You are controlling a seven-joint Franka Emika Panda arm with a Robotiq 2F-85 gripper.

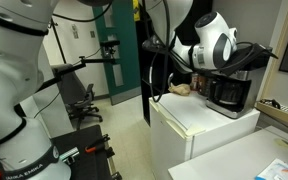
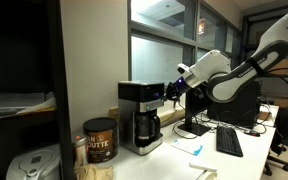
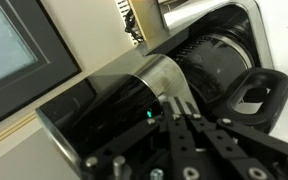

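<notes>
A black and steel coffee maker [image 2: 140, 98] stands on the white counter, its glass carafe [image 2: 146, 126] seated in the lower part. My gripper [image 2: 171, 91] is beside the upper front of the machine. Up close, the wrist view has the coffee maker's glossy control panel [image 3: 102, 115] with a small green light, and the carafe's black handle [image 3: 261, 97] off to the right. My gripper appears shut, its fingertips close together by the panel's edge, with nothing seen between them. Whether they touch the machine I cannot tell.
A dark coffee tin [image 2: 100, 139] sits beside the machine, with a toaster-like appliance [image 2: 34, 163] farther left. A monitor and keyboard [image 2: 227, 140] occupy the desk's other side. Bare white counter [image 1: 189, 112] lies in front of the coffee maker.
</notes>
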